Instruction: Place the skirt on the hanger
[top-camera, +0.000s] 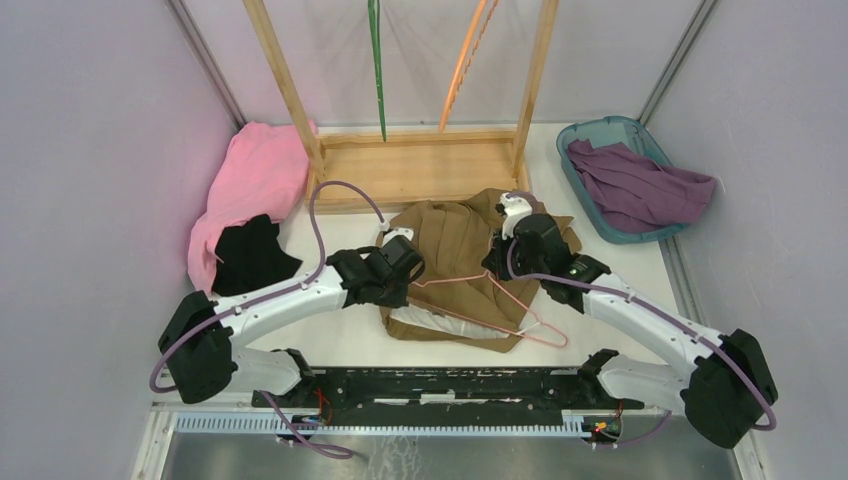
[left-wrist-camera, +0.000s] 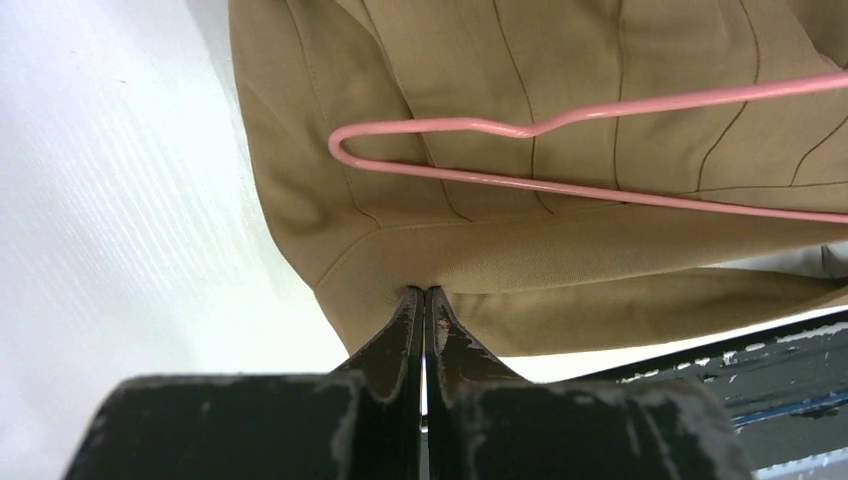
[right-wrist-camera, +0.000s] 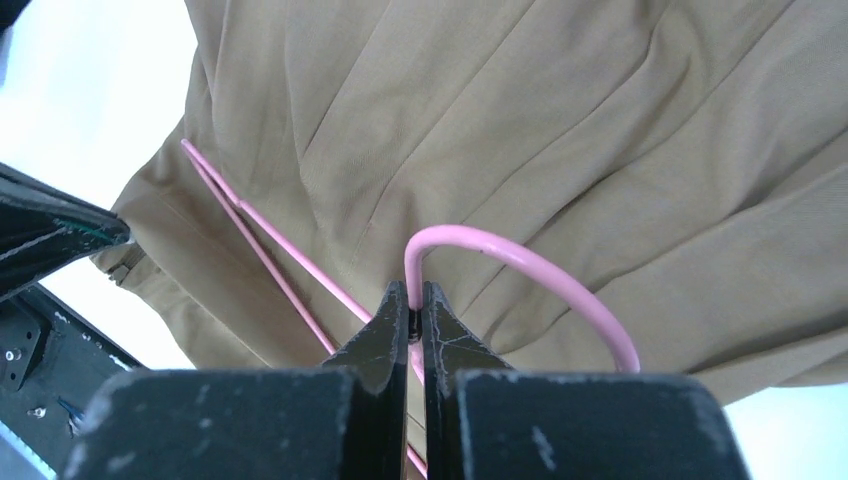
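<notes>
The brown skirt (top-camera: 445, 235) lies spread on the table, with a pink hanger (top-camera: 540, 337) across it. My left gripper is shut on the skirt's waistband at its left end, just below the hanger's rounded end (left-wrist-camera: 345, 145). The waistband is folded back, showing pale inside toward the right. My right gripper is shut on the hanger at the base of its hook (right-wrist-camera: 500, 250), holding it over the skirt.
A wooden stand (top-camera: 420, 200) with green and orange hangers is at the back. Pink cloth (top-camera: 245, 175) and black cloth (top-camera: 250, 260) lie left. A teal bin (top-camera: 628, 235) with purple cloth stands right. A narrow table strip is clear in front.
</notes>
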